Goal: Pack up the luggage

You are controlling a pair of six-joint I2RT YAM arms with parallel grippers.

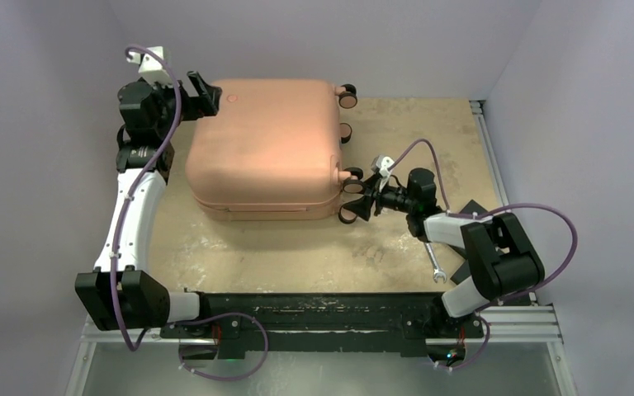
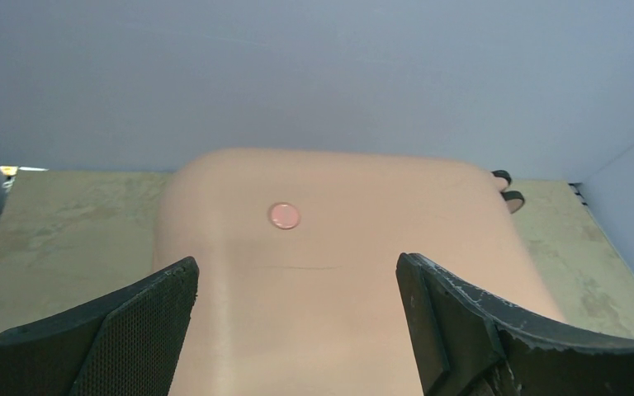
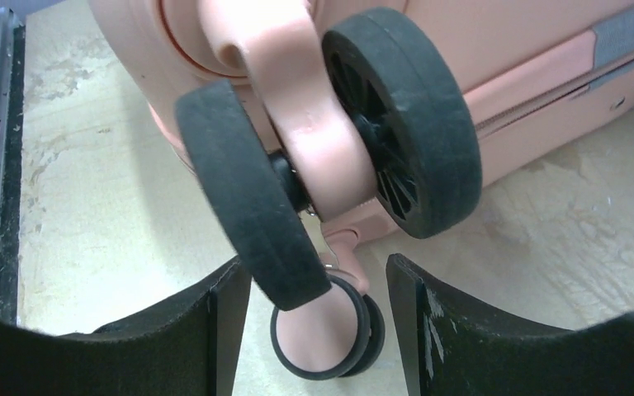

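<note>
A closed salmon-pink suitcase (image 1: 264,140) lies flat on the table, its wheels toward the right. At its back left corner, my left gripper (image 1: 208,95) hangs open beside and partly above the edge. The left wrist view looks over the suitcase top (image 2: 338,247) with its round emblem (image 2: 284,215); nothing stands between those fingers. My right gripper (image 1: 363,193) is open at the front right wheels. In the right wrist view a double wheel (image 3: 425,124) fills the space ahead of the spread fingers (image 3: 233,330), and a lower wheel (image 3: 318,330) shows between them.
A wrench (image 1: 436,264) lies on the table at the right, close to dark flat pieces (image 1: 472,210) under the right arm. Bare table (image 1: 297,256) stretches in front of the suitcase. Grey walls enclose the back and sides.
</note>
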